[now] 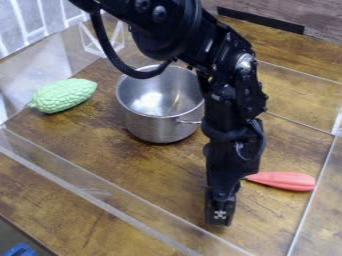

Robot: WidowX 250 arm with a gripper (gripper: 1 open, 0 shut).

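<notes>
The black gripper (222,205) points down at the tabletop on the right side of the camera view, low over the wood just left of the orange-red handle of a metal spoon. Its fingers are dark and seen from the side, so whether anything sits between them is hard to make out. A steel pot (142,100) with side handles stands behind the gripper to the left. A pale green corn-shaped toy (63,94) lies at the far left.
The wooden table (94,190) is bordered by clear plastic edges at left and right. Bare wood lies in front of the pot and at the lower left. A blue object (18,250) shows in the lower left corner.
</notes>
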